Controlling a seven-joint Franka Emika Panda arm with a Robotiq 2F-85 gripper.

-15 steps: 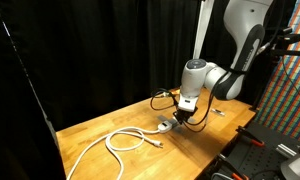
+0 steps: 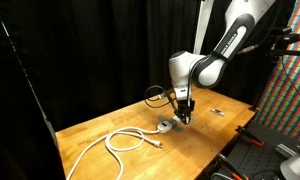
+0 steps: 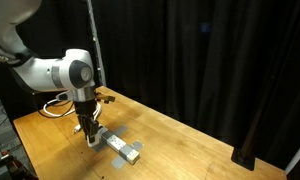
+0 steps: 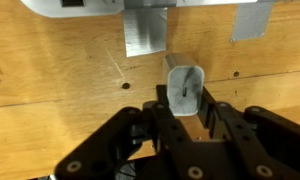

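Note:
A small pale grey piece with a rounded, oval end (image 4: 184, 76) sits between the fingertips of my gripper in the wrist view, and the fingers are shut on it. A dark spot marks its face; exactly what it is I cannot tell. In exterior view 2 my gripper (image 3: 93, 140) is low, beside the far end of a white power strip (image 3: 118, 144). The strip's edge (image 4: 85, 6) crosses the top of the wrist view, apart from the held piece. From exterior view 1, the arm partly hides the strip (image 2: 168, 125).
Silver tape patches (image 4: 145, 32) lie along the strip. A white cord (image 2: 112, 143) loops over the table's left side, its plug end (image 2: 156, 144) lying near the strip. Small items (image 2: 217, 112) rest at the right. Wide bare wood (image 3: 190, 150) stretches beyond the strip.
The arm has shifted left and the gripper has turned in exterior view 1, staying low by the strip. The power strip and the cord on the table look unmoved.

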